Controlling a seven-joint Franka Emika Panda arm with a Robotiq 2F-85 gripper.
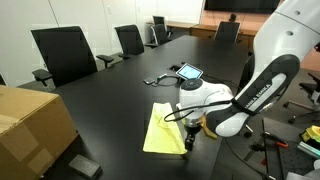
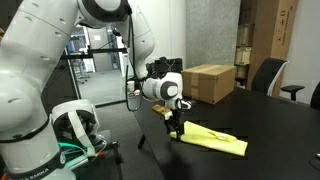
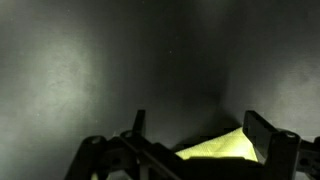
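A yellow cloth (image 1: 160, 138) lies on the dark table, spread out with an uneven outline. In exterior view 2 the cloth (image 2: 222, 141) stretches to the right of the gripper (image 2: 175, 132), which is low over the table by the cloth's near-left end. The wrist view has the gripper open, its two fingers wide apart and dark tabletop and a corner of the yellow cloth between them. Part of the cloth (image 3: 225, 146) shows at the bottom of that view, nearer the right finger and partly hidden by the gripper body.
A large cardboard box (image 1: 35, 132) stands on the table's left side, with a small dark block (image 1: 85, 166) near it. A tablet (image 1: 188, 72) lies toward the far end. Office chairs line the table's edge. Bare tabletop surrounds the cloth.
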